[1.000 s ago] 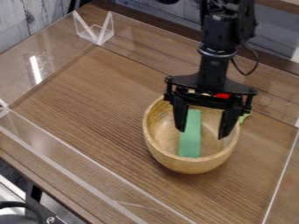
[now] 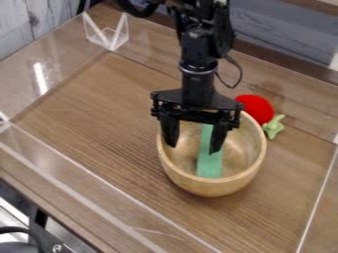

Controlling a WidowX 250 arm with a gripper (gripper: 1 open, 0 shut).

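Note:
My black gripper (image 2: 196,119) is open, hanging over a tan bowl (image 2: 211,180) with one finger at the bowl's left inside and the other toward its right side. A mint-green oblong object (image 2: 211,158) lies in the bowl, partly under the gripper. Whether the fingers touch the bowl or the object I cannot tell.
A red round object (image 2: 258,106) with a green leafy part (image 2: 274,126) lies behind the bowl at the right. A white wire-like holder (image 2: 106,30) stands at the back left. The wooden table (image 2: 79,138) is clear on the left.
Over the last second my gripper has moved left across the bowl, uncovering more of the red object. It stays open.

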